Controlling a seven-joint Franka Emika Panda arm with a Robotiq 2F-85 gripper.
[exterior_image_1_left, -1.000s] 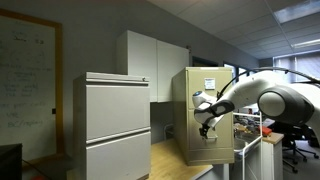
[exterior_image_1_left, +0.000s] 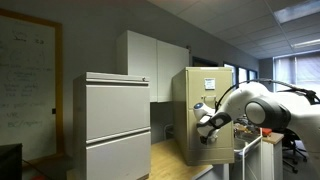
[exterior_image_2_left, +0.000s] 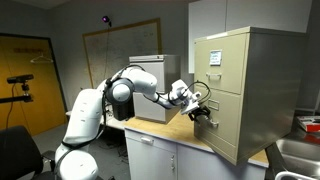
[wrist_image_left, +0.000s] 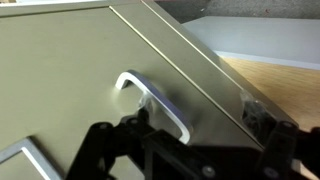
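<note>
A beige filing cabinet (exterior_image_2_left: 228, 98) with several drawers stands on the counter, and my gripper (exterior_image_2_left: 200, 115) is at its drawer front. In the wrist view, a silver drawer handle (wrist_image_left: 172, 108) slants across the beige front. My gripper is open there; its left finger (wrist_image_left: 144, 108) overlaps the handle, while the right finger (wrist_image_left: 256, 112) is over towards the cabinet's edge. Whether the left finger touches the handle, I cannot tell. Exterior view 1 shows the gripper low on the cabinet front, partly hidden by the arm.
Part of another handle (wrist_image_left: 38, 158) shows at the lower left of the wrist view. A grey two-drawer cabinet (exterior_image_1_left: 112, 108) stands apart from the beige one. Between them, the wooden counter (exterior_image_1_left: 168, 162) is bare. A sink (exterior_image_2_left: 302, 155) lies beyond the beige cabinet.
My gripper has moved slightly down along the front of the beige cabinet, and the arm has dipped with it. The cabinet looks unchanged.
</note>
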